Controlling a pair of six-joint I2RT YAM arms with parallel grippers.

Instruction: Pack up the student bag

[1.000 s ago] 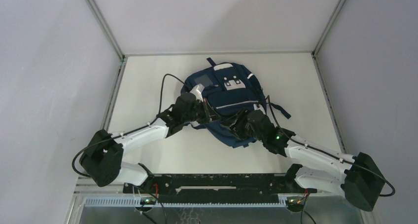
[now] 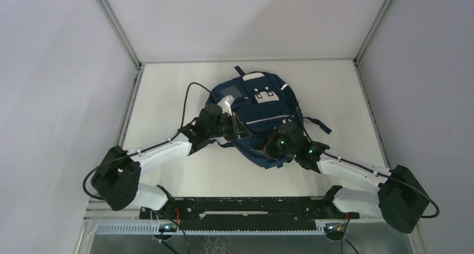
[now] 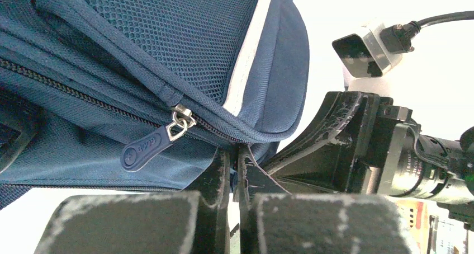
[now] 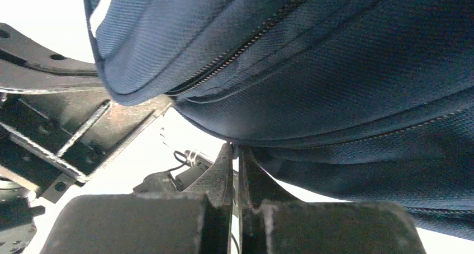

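A navy student backpack (image 2: 265,92) lies on the white table, its lower part under both grippers. In the left wrist view a zipper pull (image 3: 146,150) hangs from the bag's zipper. My left gripper is shut at the fabric edge just right of that pull; its tips meet the cloth, which may be pinched between them. My right gripper is also shut, its tips at a lower navy fabric edge (image 4: 262,136), possibly pinching it. The right gripper's body sits close beside the left one, to its right.
Bare table (image 2: 167,92) surrounds the bag on all sides. Grey walls border the table at left, back and right. A black strap (image 2: 318,124) extends to the bag's right.
The right arm has shifted slightly, its rear part moving left and its cable lying differently. My right gripper has just closed at the bag's lower fabric edge, but its fingers caught none of the cloth. The left arm and the bag look nearly the same.
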